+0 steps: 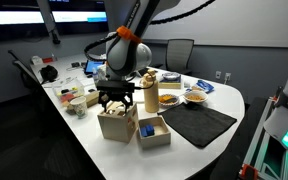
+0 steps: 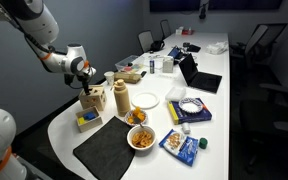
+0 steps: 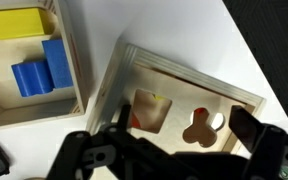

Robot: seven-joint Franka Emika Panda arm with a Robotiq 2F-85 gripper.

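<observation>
A wooden box [image 1: 116, 125] with cut-out shapes in its lid stands on the white table. From the wrist view, its lid [image 3: 171, 73] has a square hole and a rounded one, with bits of red showing inside. My gripper is open above this lid, its fingers [image 3: 246, 127] far apart and nothing visible between them. In exterior view 1 the gripper [image 1: 117, 102] is right over the box's top; whether it touches cannot be made out.
Beside the box lies an open tray [image 3: 76, 62] with blue blocks [image 3: 32, 75] and a yellow block [image 3: 14, 24]. A black mat [image 1: 199, 122], a tall tan bottle [image 1: 151, 97] and bowls [image 1: 194, 97] stand farther right. Bare table surrounds the mat's front.
</observation>
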